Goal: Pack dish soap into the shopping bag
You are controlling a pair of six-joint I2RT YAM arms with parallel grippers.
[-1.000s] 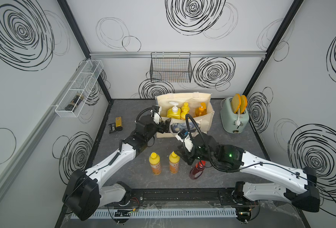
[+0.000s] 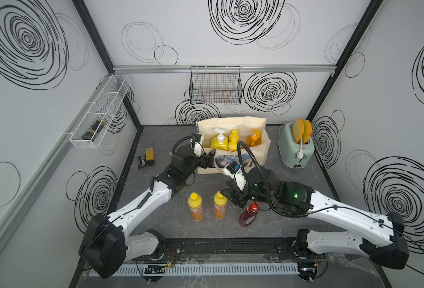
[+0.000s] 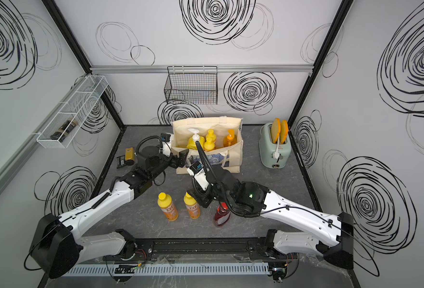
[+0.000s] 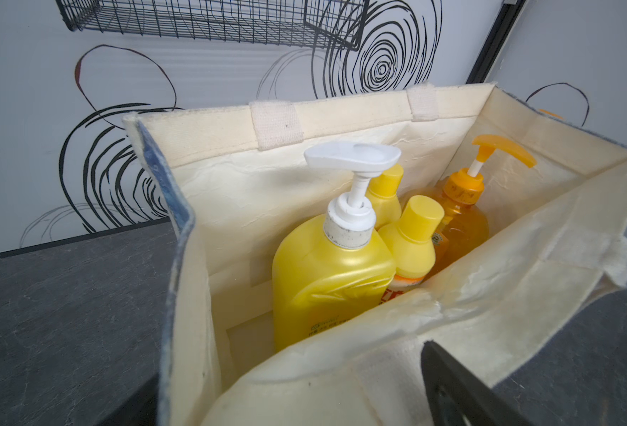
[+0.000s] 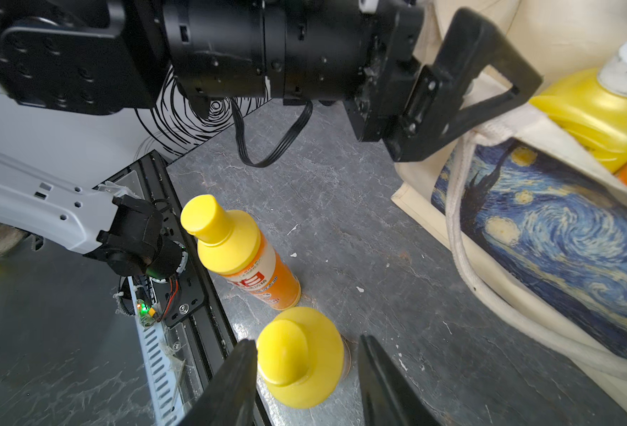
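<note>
The cream shopping bag [image 2: 207, 125] stands open at the back, holding yellow and orange bottles; a yellow pump bottle [image 4: 327, 273] is nearest in the left wrist view. My left gripper [image 2: 211, 159] is open at the bag's front left corner, its dark fingers [image 4: 462, 390] low in its wrist view. Two orange bottles with yellow caps, a left one [image 2: 196, 207] and a middle one [image 2: 220, 207], stand in front. My right gripper is part open at the middle bottle [image 5: 302, 355], whose cap shows between its fingers; contact cannot be made out.
A dark red bottle [image 2: 248, 217] stands under the right gripper, partly covered. A green toaster [image 2: 295, 148] sits at the right. At the left lies a small gold-and-black item [image 2: 149, 156]. Table between bottles and bag is clear.
The right arm has shifted slightly rightward at the middle bottle. The left arm and the bag look unmoved.
</note>
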